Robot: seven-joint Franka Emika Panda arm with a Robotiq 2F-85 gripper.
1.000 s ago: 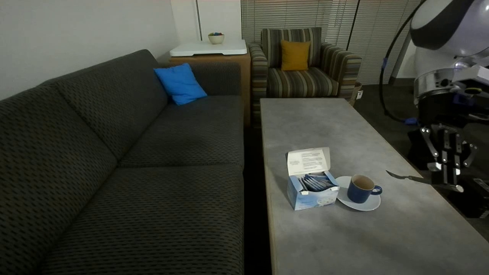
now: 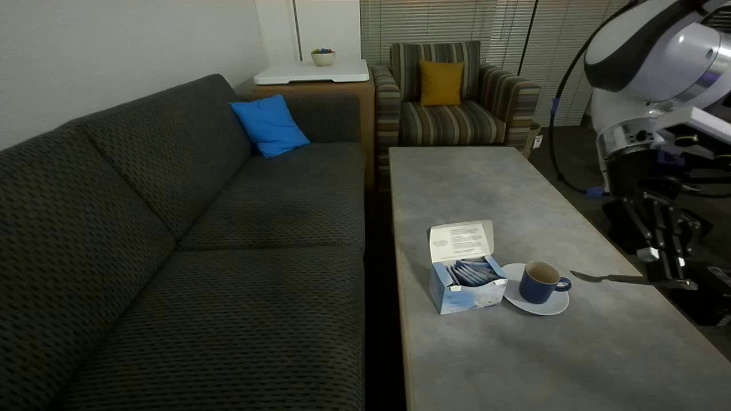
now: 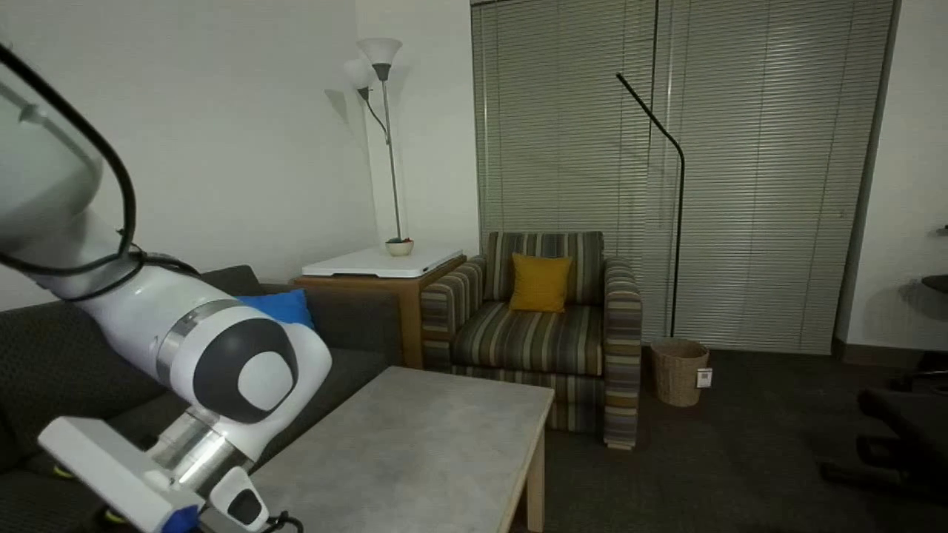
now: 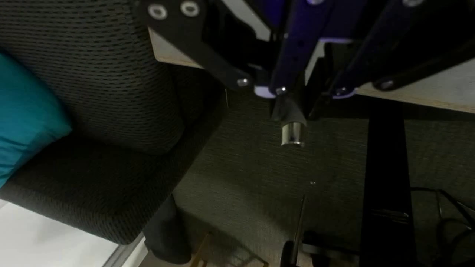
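A slim knife-like utensil [image 2: 625, 278] with a dark handle and thin blade is held roughly level over the right edge of the table [image 2: 466, 181]. My gripper [image 2: 665, 274] is shut on its handle near the butt end. In the wrist view, the handle's metal end cap [image 4: 292, 133] pokes out beyond the dark gripper; the blade is out of sight there. On the table, a blue cup [image 2: 536, 283] stands on a white saucer [image 2: 542, 307]. Beside it sits an open light-blue box [image 2: 473, 300] of sachets.
The far half of the table is bare, as is its near end. A dark sofa [image 2: 288, 301] with a blue cushion [image 2: 272, 126] runs along the left. A striped armchair [image 3: 542, 342] and side table [image 3: 404, 297] stand beyond.
My arm has shifted slightly left in exterior view 1, carrying the utensil with it. The utensil now lies closer to level, its blade tip a bit lower and nearer the cup.
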